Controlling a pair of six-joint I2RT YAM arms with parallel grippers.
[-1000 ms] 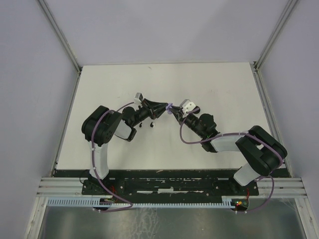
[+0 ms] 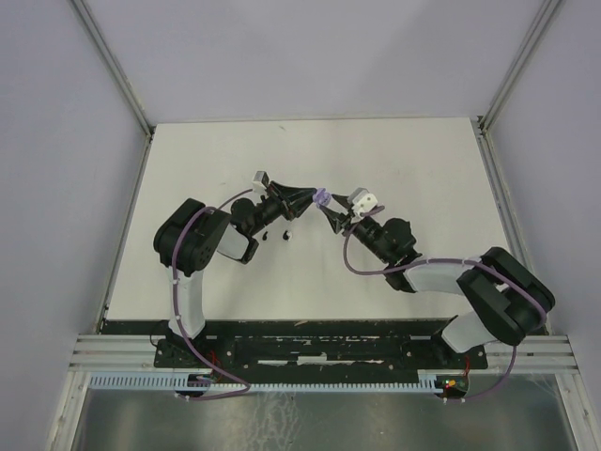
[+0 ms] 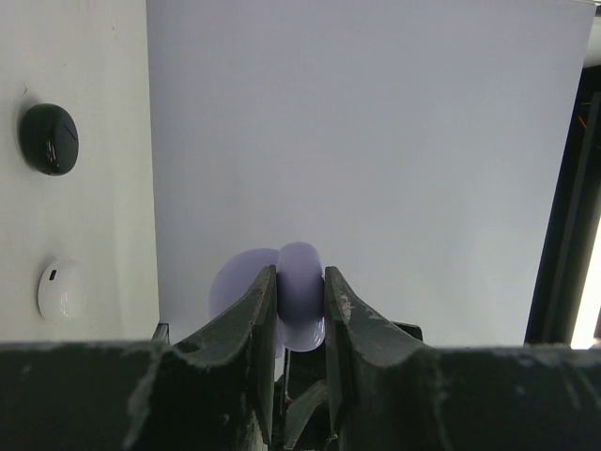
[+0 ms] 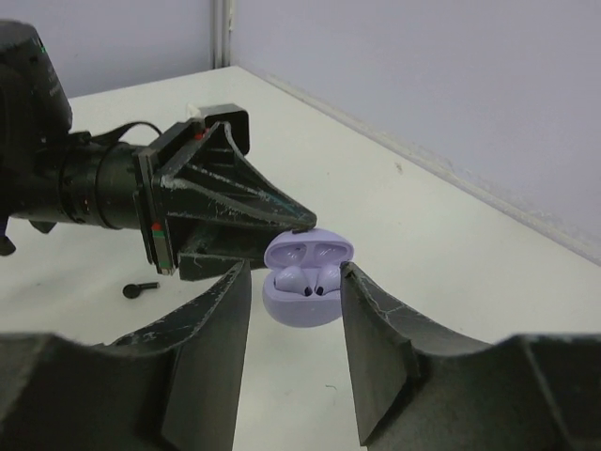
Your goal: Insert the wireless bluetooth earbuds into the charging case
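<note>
A lilac charging case (image 4: pixel 302 317) is held up with its lid (image 4: pixel 329 239) raised. In the right wrist view, two lilac earbuds, a left one (image 4: pixel 289 279) and a right one (image 4: pixel 328 278), sit side by side in it, their rounded ends showing. My left gripper is shut on the case, which fills the gap between its fingers in the left wrist view. My right gripper is open, its fingers spread to either side of the case, holding nothing. From above, both grippers meet near the table's middle, with the case (image 2: pixel 322 197) between them.
A black earbud (image 4: pixel 139 290) lies on the table beneath the left arm. In the left wrist view, a white rounded piece (image 3: pixel 62 289) rests close to a black one (image 3: pixel 49 139). The white table (image 2: pixel 413 155) is bare behind and to the right.
The right gripper has opened and backed slightly away, to the right and nearer the front. The left gripper still holds the case.
</note>
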